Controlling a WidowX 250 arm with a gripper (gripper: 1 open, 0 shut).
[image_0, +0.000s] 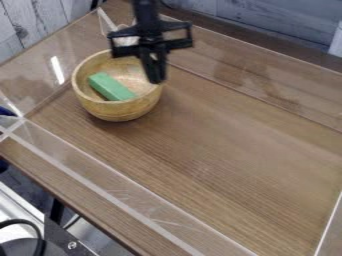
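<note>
A round wooden bowl (118, 108) sits on the wooden table (227, 170) at the upper left. A green block (110, 86) lies inside it, toward the left. My gripper (152, 68), black and blurred by motion, hangs over the back right of the bowl. Its fingers are together, and nothing held can be made out.
The middle and right of the table are bare. A light wall runs behind the back edge at the upper right, and a black cable (38, 240) shows at the lower left corner.
</note>
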